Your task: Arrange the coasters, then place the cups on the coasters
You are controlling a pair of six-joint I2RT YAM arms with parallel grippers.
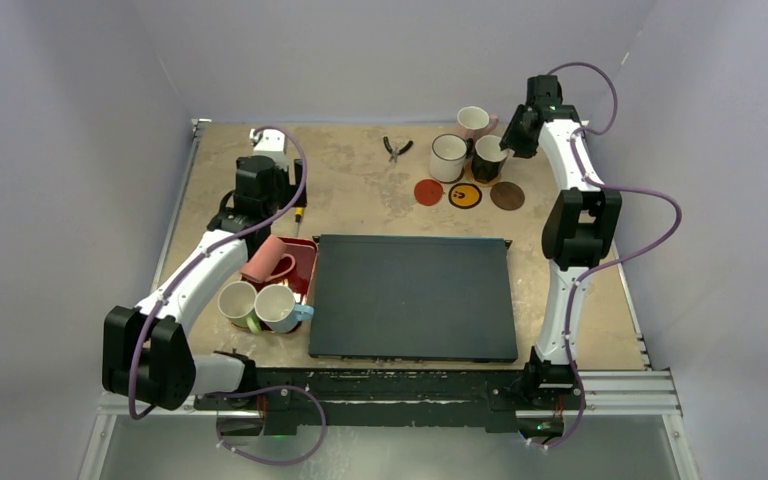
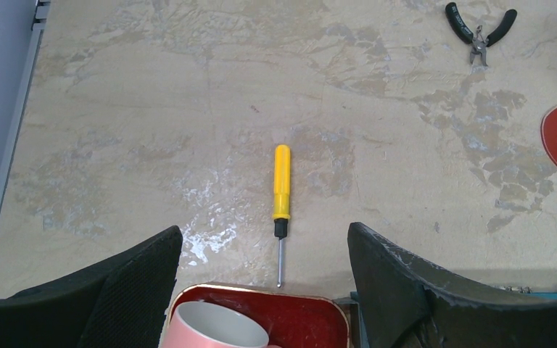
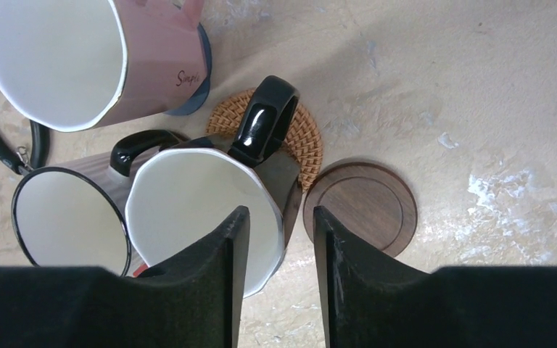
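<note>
A black cup with a white inside [image 3: 196, 196] stands at the back right of the table, over a woven coaster [image 3: 306, 148] that shows past its handle. Beside it lies a dark brown round coaster [image 3: 362, 206]. My right gripper is partly open at the cup's rim: one finger reaches over the mouth, the other is outside, and the wall passes between them with gaps on both sides. Over the left of the table, my left gripper stands open with nothing between its fingers.
A white cup [image 1: 448, 157] and a pink cup [image 1: 472, 122] crowd the black cup. Red [image 1: 428, 192] and smiley [image 1: 465, 195] coasters lie in front. Pliers [image 1: 397, 148], a screwdriver [image 2: 281, 181], a red tray [image 1: 305, 260] with cups, and a dark flat box [image 1: 412, 298] occupy other spots.
</note>
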